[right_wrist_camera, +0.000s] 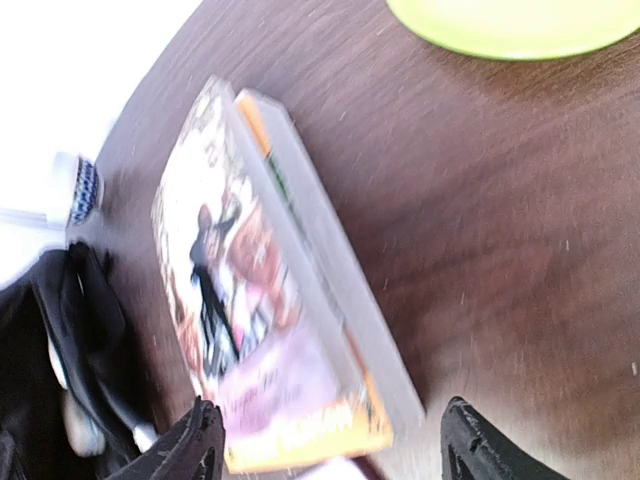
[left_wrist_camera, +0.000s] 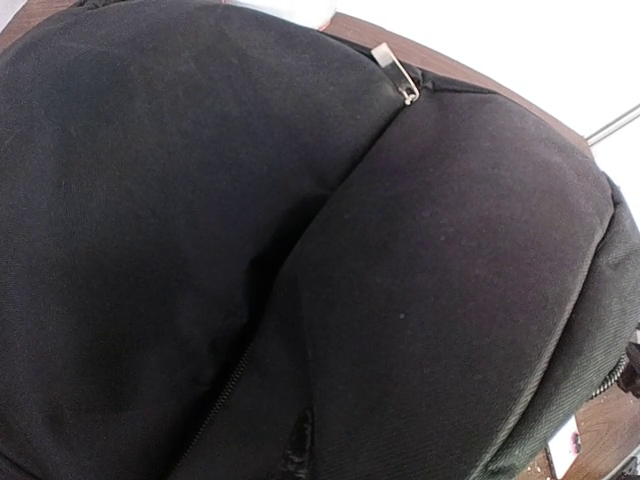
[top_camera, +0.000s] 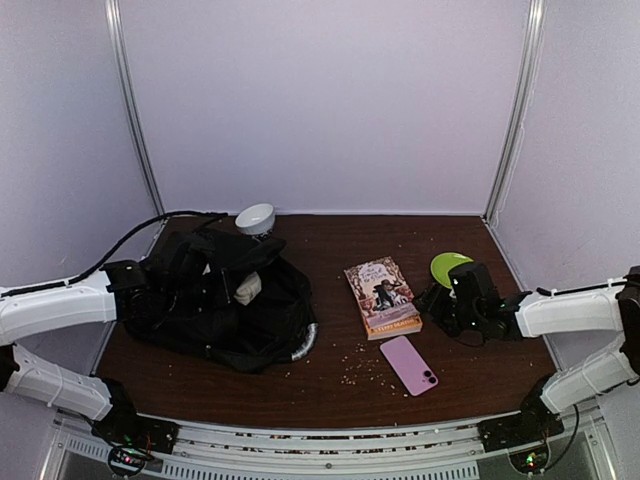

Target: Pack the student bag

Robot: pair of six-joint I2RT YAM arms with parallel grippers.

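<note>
The black bag (top_camera: 270, 325) lies on the left of the table, mouth facing right, and fills the left wrist view with its dark cloth (left_wrist_camera: 180, 200). My left gripper (top_camera: 212, 285) is at its upper flap, shut on the cloth; its fingers are mostly hidden against the black fabric. A pale object (top_camera: 248, 289) shows in the mouth. Right of the bag lie two thick books, one on the other, the upper illustrated, the lower orange at its near end. Just right of them my right gripper (top_camera: 432, 303) stands open and empty, its fingers (right_wrist_camera: 205, 425) apart. A pink phone (top_camera: 408, 365) lies nearer the front.
A green plate (top_camera: 450, 266) lies behind my right gripper. At the back left stands a white bowl (top_camera: 256, 218). Crumb-like specks (top_camera: 365, 368) are scattered left of the phone. Bare table stretches behind the books, and between them and the bag.
</note>
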